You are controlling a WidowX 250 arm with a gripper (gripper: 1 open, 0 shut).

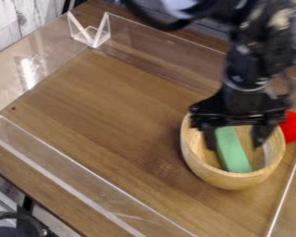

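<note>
A light wooden bowl [206, 167] sits on the right side of the table, with a green bar-shaped object [233, 150] lying inside it. My dark gripper [240, 130] is over the bowl, open, its blurred fingertips down near the bowl's rim and above the upper end of the green object. I cannot tell whether they touch it.
A red object [292, 126] sits right of the bowl, partly behind it. The wooden table [101, 120] is clear on the left. Clear plastic pieces [92, 31] stand at the back left, with clear strips along the edges.
</note>
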